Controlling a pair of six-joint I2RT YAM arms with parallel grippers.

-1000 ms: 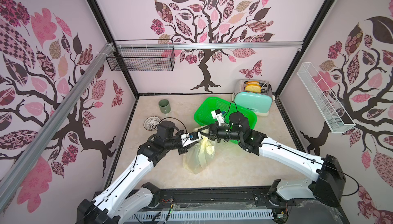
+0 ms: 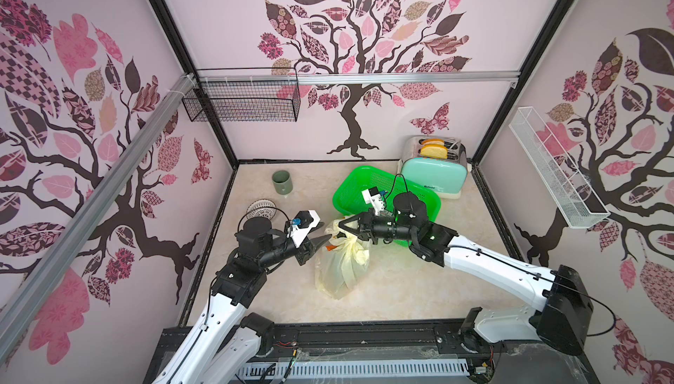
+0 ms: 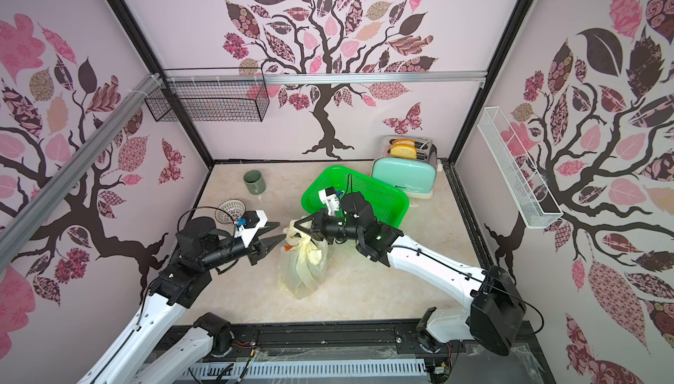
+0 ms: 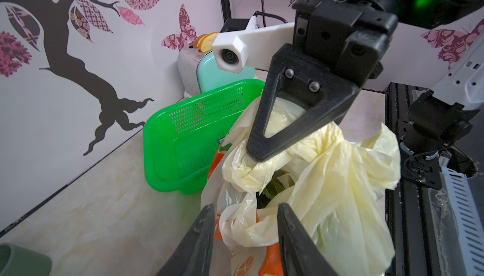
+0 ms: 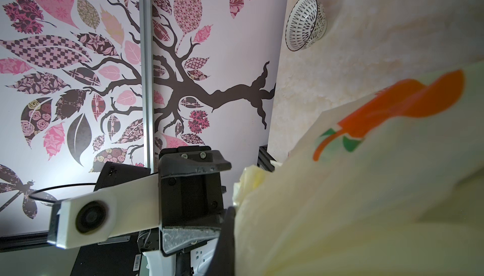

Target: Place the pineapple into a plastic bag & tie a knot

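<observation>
A pale yellow plastic bag [image 2: 340,271] hangs over the counter from my right gripper [image 2: 354,224], which is shut on its gathered, crumpled top. Green leaves of the pineapple [image 4: 274,185] peek through a gap near the twisted top in the left wrist view; the rest is hidden. In the right wrist view the bag [image 5: 383,185] fills the lower right, with an orange print. My left gripper [image 2: 319,243] is just left of the bag's top, its fingers parted with nothing clearly between them, pointing at the bag.
A green basket [image 2: 344,191] stands behind the bag, beside a mint toaster [image 2: 431,173]. A green cup [image 2: 282,181] and a patterned bowl [image 2: 261,208] sit at the back left. Bare counter [image 2: 435,285] lies to the front right.
My left gripper has drawn back leftward from the bag's top and turned. The right arm and the bag look almost unchanged.
</observation>
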